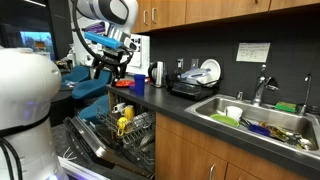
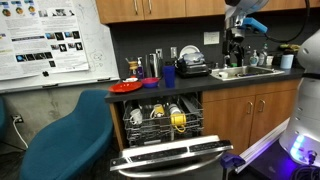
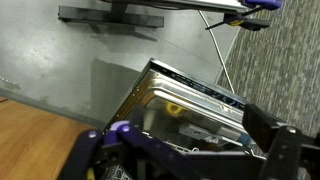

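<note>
My gripper [image 1: 107, 72] hangs high above the open dishwasher, pointing down. In the wrist view its two dark fingers stand wide apart along the bottom edge, with nothing between them. Below is the dishwasher door [image 2: 172, 156], lowered in front of the machine. A pulled-out wire rack [image 2: 148, 128] holds several dishes, among them a yellow mug [image 1: 122, 125]. Looking down from the wrist, I see the door's steel rim [image 3: 190, 88] and a blurred yellow thing [image 3: 173, 108] beyond it.
The dark counter [image 1: 165, 99] bears a blue container [image 1: 138, 84], a red plate [image 2: 127, 87] and a dish rack [image 1: 192, 82] with white plates. A sink [image 1: 262, 117] with several items lies to the right. Wooden cabinets [image 1: 205, 20] hang above.
</note>
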